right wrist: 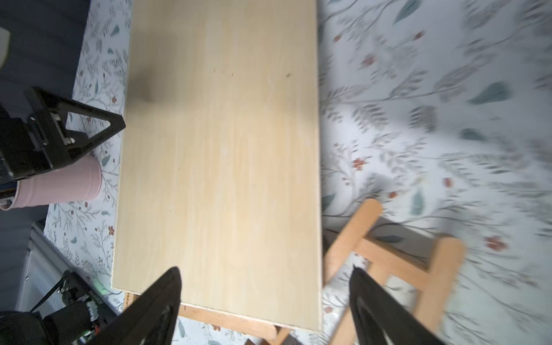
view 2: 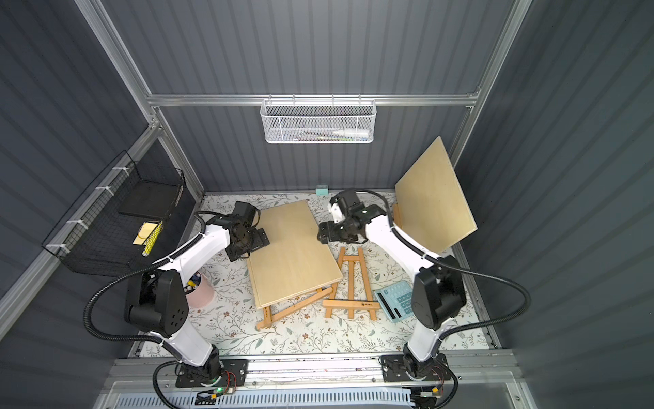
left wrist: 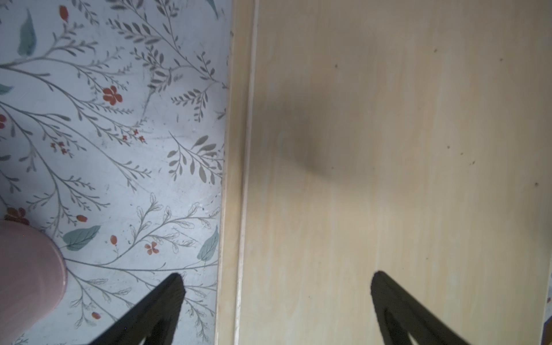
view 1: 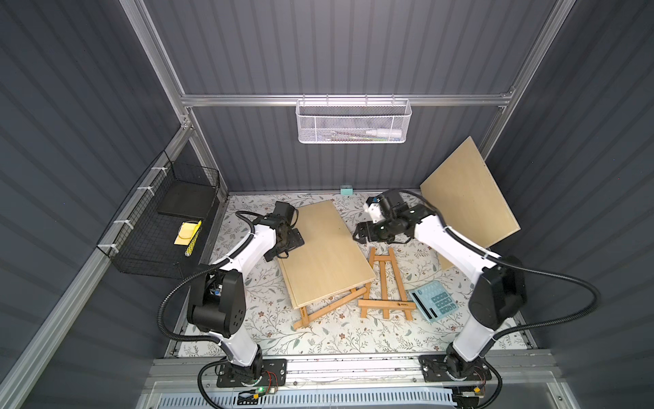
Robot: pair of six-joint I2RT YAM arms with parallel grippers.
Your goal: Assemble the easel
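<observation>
Pale wooden boards [view 1: 327, 259] lie stacked on the left-centre of the table, their near end resting over a wooden easel frame [view 1: 333, 308]. Over the stack's left edge hangs my left gripper, open, nothing between its fingers. Near the stack's right edge my right gripper is above the board, likewise open and empty. A smaller easel [view 1: 386, 289] lies flat just right of the stack. At the right wall another board [view 1: 470, 197] leans steeply; in the top right view a strip of its wooden support [view 2: 397, 214] shows at its left edge.
A blue calculator [view 1: 433, 300] lies right of the small easel. A pink pot [view 2: 200, 291] stands left of the boards, partly behind the left arm. Mesh baskets hang on the left side [view 1: 160, 225] and back wall [view 1: 354, 122]. The table's front strip is free.
</observation>
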